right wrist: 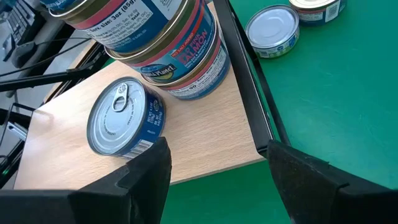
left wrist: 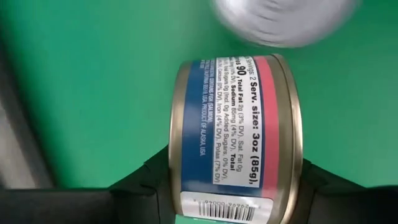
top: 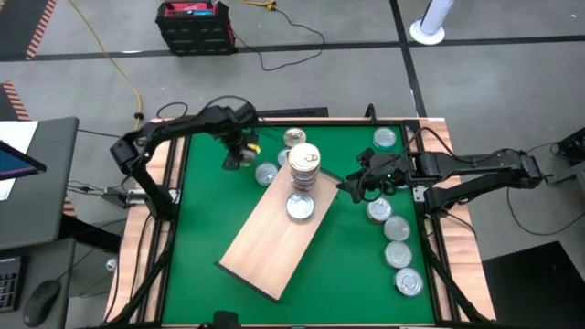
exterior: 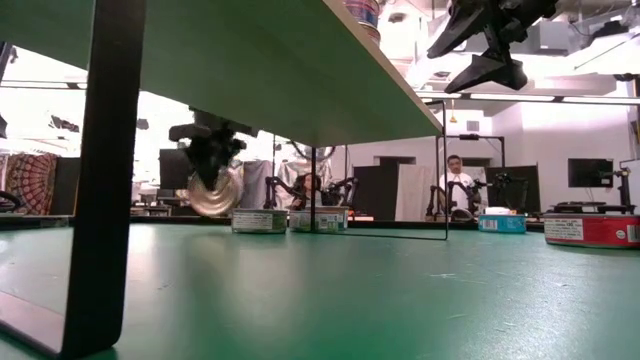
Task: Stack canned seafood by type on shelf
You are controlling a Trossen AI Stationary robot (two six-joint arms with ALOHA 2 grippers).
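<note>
Between the fingers of my left gripper is a salmon can [left wrist: 236,124] with a blue and pink label, tipped on its side and clear of the table. In the low view this can [exterior: 215,192] hangs above the green surface. A stack of salmon cans [right wrist: 186,56] stands at the far end of the wooden shelf [top: 265,238]. Beside the stack on the shelf sits a smaller blue can [right wrist: 121,118] with a pull tab. My right gripper is open and empty, near the shelf's right edge.
On the green table, a silver can [top: 266,174] sits left of the shelf and another can [top: 294,137] behind the stack. Several cans [top: 398,255] line the right side; a teal one [top: 385,138] is at the back. The shelf's near half is bare.
</note>
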